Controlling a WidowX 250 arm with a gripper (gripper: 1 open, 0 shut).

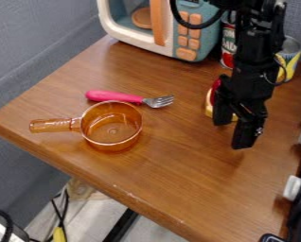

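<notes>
My black gripper (pixel 247 129) hangs over the right part of the wooden table, just right of and in front of a red-and-yellow item (pixel 215 102), which it largely hides. Whether the gripper is open or shut is unclear. A transparent amber saucepan (pixel 110 140) sits at the left, with a pink-handled fork (pixel 110 95) behind it.
A toy microwave (pixel 188 38) stands at the back, with a red can (pixel 228 49) and a yellow can (pixel 289 57) to its right, partly behind the arm. A dark appliance with white knobs (pixel 296 208) lines the right edge. The front middle of the table (pixel 179 189) is clear.
</notes>
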